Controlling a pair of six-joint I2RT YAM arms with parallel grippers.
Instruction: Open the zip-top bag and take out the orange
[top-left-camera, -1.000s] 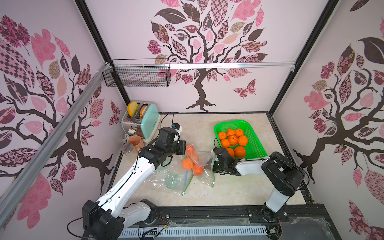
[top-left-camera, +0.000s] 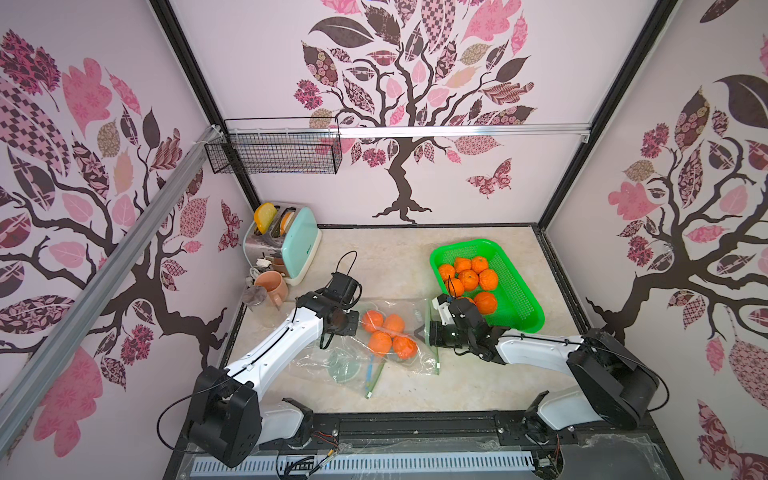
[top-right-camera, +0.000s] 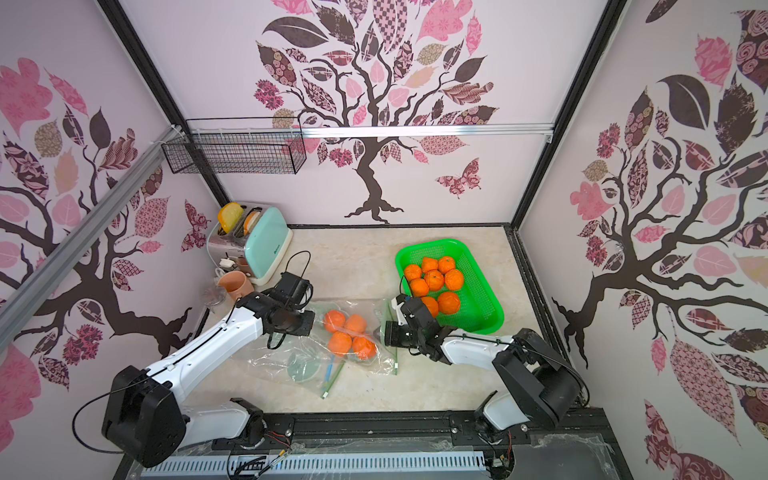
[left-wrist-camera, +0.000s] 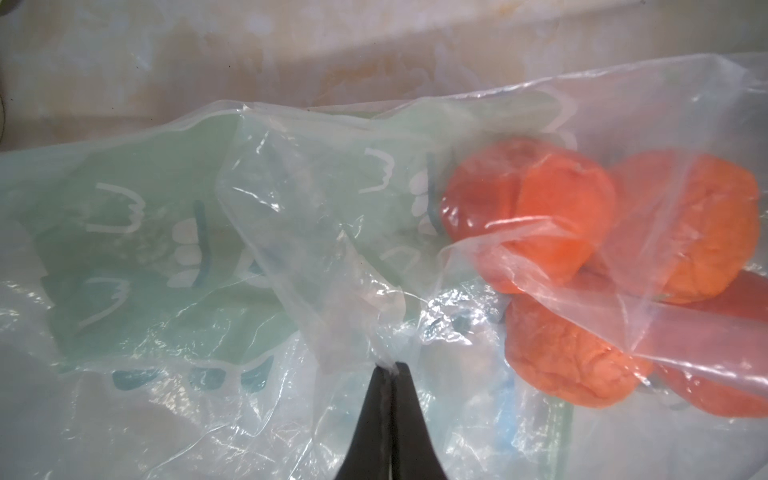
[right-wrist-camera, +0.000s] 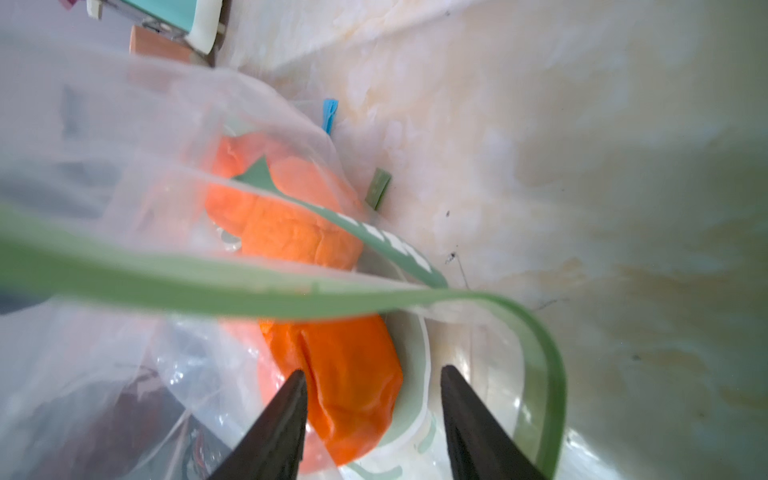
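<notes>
The clear zip top bag lies on the table with several oranges inside. In the left wrist view, its film gathers to a point at the tips of my left gripper, which is shut on it left of the oranges. In the right wrist view, the bag's green mouth strip stands apart as a loop. My right gripper is at this mouth with its fingers apart, an orange beyond them. Whether the fingertips are inside the mouth I cannot tell.
A green basket with several oranges stands behind my right gripper. Another flat clear bag lies in front of my left gripper. Toaster and mug are back left. The front right of the table is clear.
My left gripper has come down and slightly left. The bag's mouth edge and its oranges have shifted right and spread flatter, and the right gripper has moved right.
</notes>
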